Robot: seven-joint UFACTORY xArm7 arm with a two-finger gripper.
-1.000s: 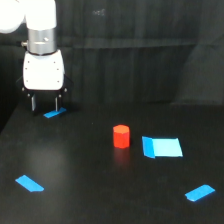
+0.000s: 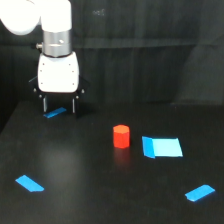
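A white robot arm hangs at the upper left with its gripper [image 2: 57,100] pointing down, the two dark fingers standing apart with nothing visible between them. Below and just behind the fingers lies a blue tape strip [image 2: 54,113] on the black table. A red block [image 2: 121,136] stands near the middle. To its right lies a light blue square [image 2: 168,147] with a darker blue piece [image 2: 148,147] along its left side.
Blue strips [image 2: 30,183] lie at the front left and front right of the black table [image 2: 110,190]. A dark backdrop closes the back. Much of the table is bare.
The arm has shifted to the right and slightly down. The block and the blue pieces have not moved.
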